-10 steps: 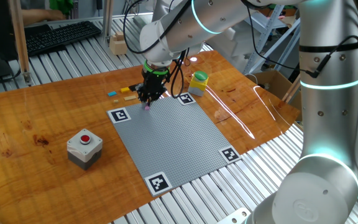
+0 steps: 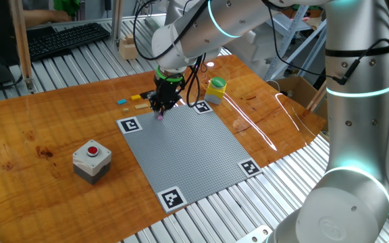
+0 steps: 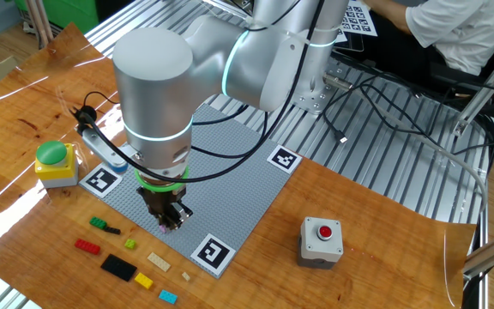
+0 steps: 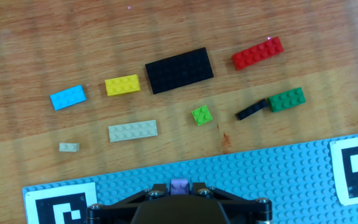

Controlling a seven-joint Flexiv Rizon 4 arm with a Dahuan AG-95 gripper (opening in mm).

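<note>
In the wrist view a small purple brick (image 4: 179, 186) sits between the fingertips of my gripper, which is shut on it. The studded baseplate (image 4: 260, 168) lies beneath, and I am over its edge facing the loose bricks. Exterior view 2 shows the gripper (image 3: 168, 225) low over that edge; whether the purple brick touches the plate I cannot tell. Beyond the plate lie a black brick (image 4: 179, 70), a red brick (image 4: 257, 53), a yellow brick (image 4: 122, 85), a blue brick (image 4: 68, 98), a lime brick (image 4: 201, 115), a dark green brick (image 4: 287, 99) and a beige brick (image 4: 133, 130).
Marker squares sit at the plate's corners. A box with a red button (image 2: 92, 161) stands on the wood to one side, and a yellow box with a green button (image 2: 215, 90) near another corner. Most of the baseplate (image 2: 194, 152) is bare. Cables hang round the arm.
</note>
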